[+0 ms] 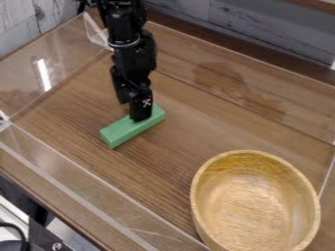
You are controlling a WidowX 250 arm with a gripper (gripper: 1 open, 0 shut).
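A black robot arm comes down from the top middle, its gripper (135, 106) low over the far end of a green rectangular block (124, 131) that lies diagonally on the wooden table. The gripper is open and partly covers that end of the block; whether its fingers touch it I cannot tell.
A large empty cream oval container (256, 218) stands at the front right. The wooden table (236, 108) is otherwise clear at the right and centre. A light grey wooden wall runs along the back, and a cable shows at the lower left edge.
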